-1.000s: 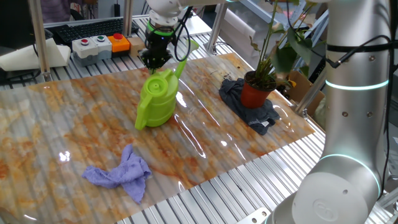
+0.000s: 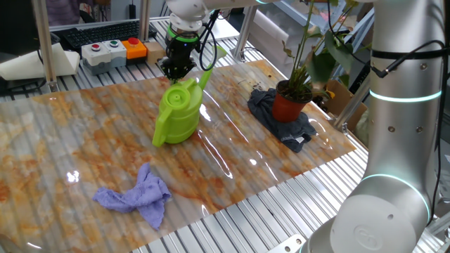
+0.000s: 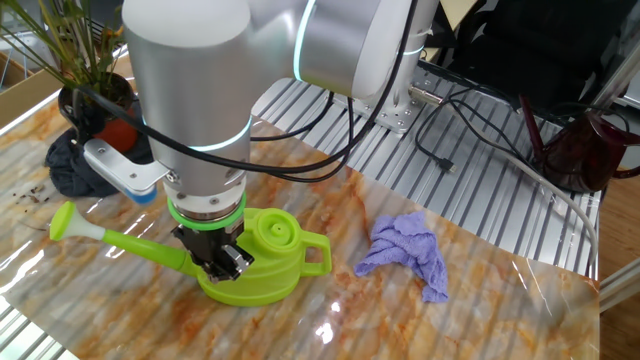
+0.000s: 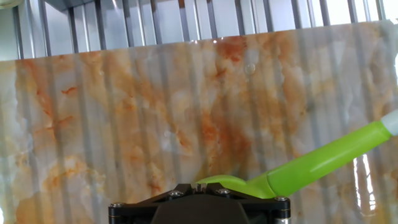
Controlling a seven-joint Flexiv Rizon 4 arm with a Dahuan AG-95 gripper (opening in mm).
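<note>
A light green watering can [image 2: 181, 112] stands upright on the marbled sheet, its spout pointing away from the handle. My gripper [image 3: 232, 268] points down on the can's side nearest the second exterior camera, close to where the spout [image 3: 145, 248] meets the body; whether they touch cannot be told. In the wrist view the black fingertips of the gripper come together at the bottom centre, with nothing seen between them. Just beyond them show part of the can's body and its spout [image 4: 333, 158].
A crumpled purple cloth [image 2: 138, 196] lies on the sheet on the handle side. At the spout side, a potted plant [image 2: 287, 105] sits on a dark cloth [image 2: 299, 132]. Button boxes [image 2: 105, 56] stand behind the sheet. A dark red jug [image 3: 580, 150] is off to one side.
My gripper has shifted very slightly, and the arm with it. The watering can, cloth and plant have stayed where they were.
</note>
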